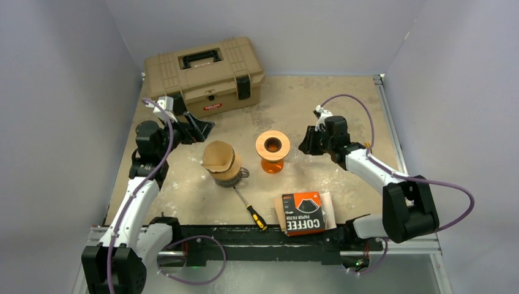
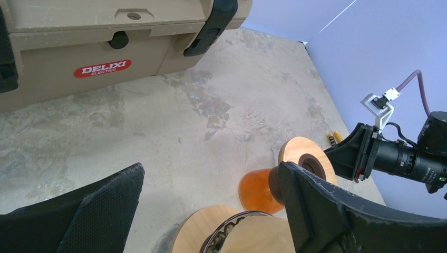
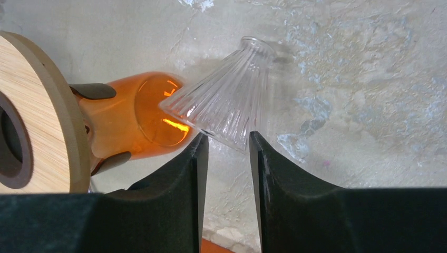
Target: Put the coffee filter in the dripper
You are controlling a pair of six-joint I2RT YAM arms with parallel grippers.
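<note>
On its side on the table lies a clear ribbed cone dripper [image 3: 224, 103], its wide rim near an orange glass stand [image 3: 142, 113] topped by a wooden ring [image 3: 55, 121]. My right gripper is close to that rim, its fingers partly apart; whether they touch the glass is unclear. At the left, a brown paper filter [image 1: 218, 156] rests in another dripper on a wooden-ringed dark vessel [image 1: 229, 179]. Behind and left of it my left gripper [image 1: 207, 130] stands open and empty. In the left wrist view, the brown filter [image 2: 263, 237] is partly hidden by a finger.
A tan toolbox [image 1: 205, 73] fills the back left. At the front lie a yellow-black screwdriver [image 1: 252, 211] and a coffee filter box [image 1: 303, 213] over some paper. The back right of the table [image 1: 324, 92] is bare.
</note>
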